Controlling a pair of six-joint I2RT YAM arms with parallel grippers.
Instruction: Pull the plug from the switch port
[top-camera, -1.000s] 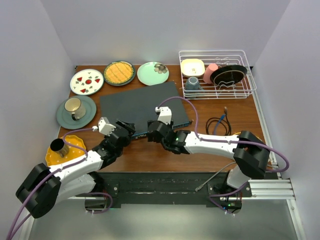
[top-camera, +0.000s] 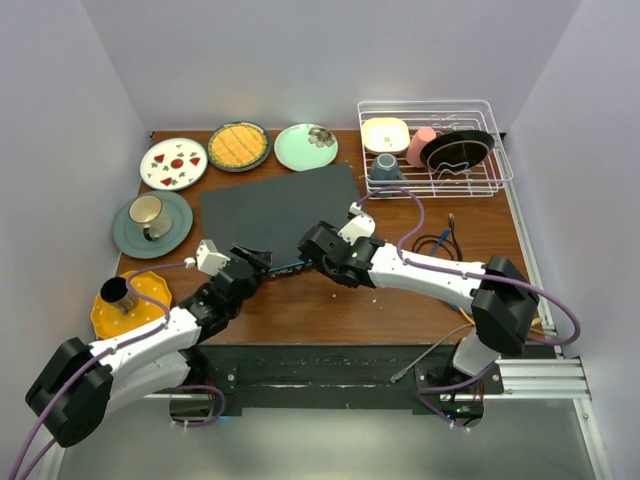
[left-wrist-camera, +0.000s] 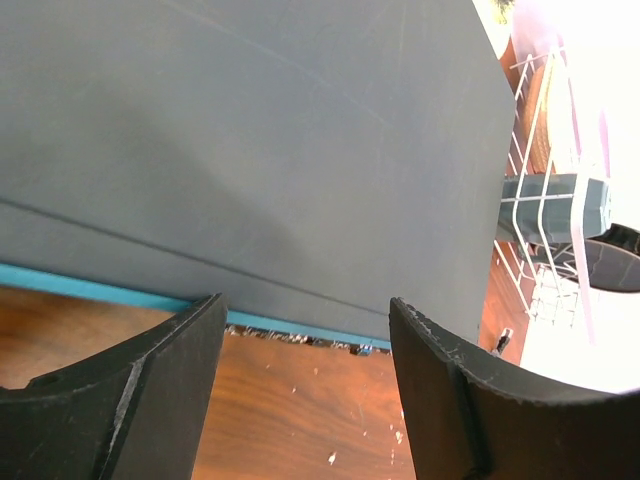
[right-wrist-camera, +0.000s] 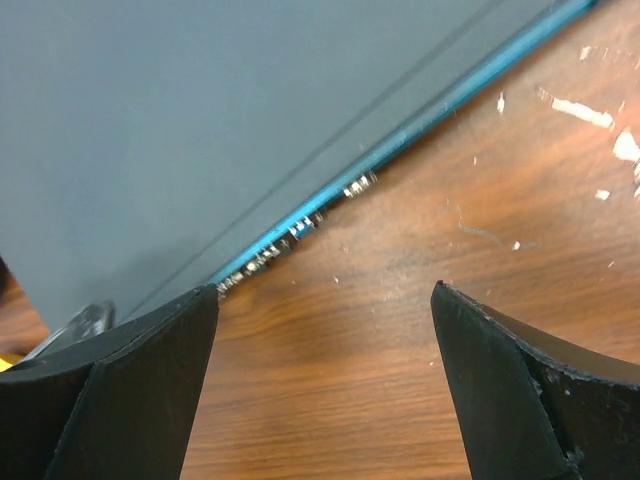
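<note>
The switch is a dark slab (top-camera: 260, 215) with a blue front edge (left-wrist-camera: 90, 288) and a row of ports (right-wrist-camera: 285, 243) along it. My left gripper is open just in front of that edge, the ports showing between its fingers in the left wrist view. My right gripper is also open above the wood in front of the ports, nothing between its fingers. I cannot make out a plug in the ports for certain.
A wire dish rack (top-camera: 435, 185) stands at the back right, plates (top-camera: 300, 150) line the back and left, a yellow tray (top-camera: 120, 320) sits left of my left arm. Coiled cables (top-camera: 450, 240) lie on the right.
My right gripper has turned and shifted slightly right in the top view, with its cable loop moving along. The left arm has barely moved.
</note>
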